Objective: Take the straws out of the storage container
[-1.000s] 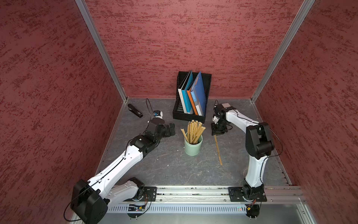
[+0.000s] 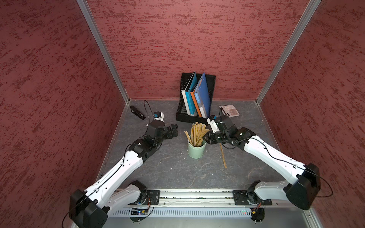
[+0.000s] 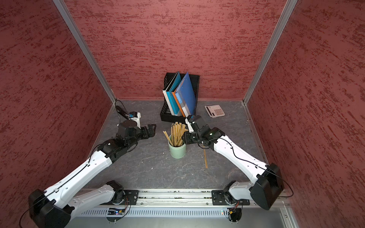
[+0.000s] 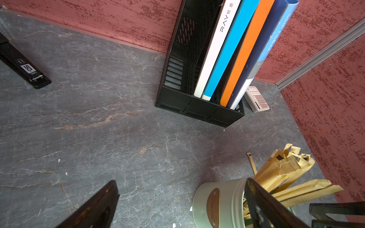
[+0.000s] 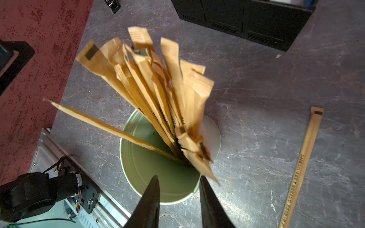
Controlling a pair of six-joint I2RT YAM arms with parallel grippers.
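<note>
A green cylindrical container (image 2: 195, 152) holds a bunch of paper-wrapped straws (image 5: 152, 95) in the centre of the table. One straw (image 5: 300, 167) lies loose on the table to its right. My right gripper is open at the container's right, its fingertips by the rim near the straw bunch, nothing held. My left gripper stands open to the left of the container, with nothing between its fingers.
A black file holder (image 2: 192, 118) with binders stands behind the container. A calculator (image 3: 214, 111) lies at the back right, a black stapler (image 4: 26, 68) at the back left. The front table is mostly clear.
My right gripper has risen from the table beside the loose straw and moved left to the container. The left arm shifted slightly earlier; the straws look unmoved.
</note>
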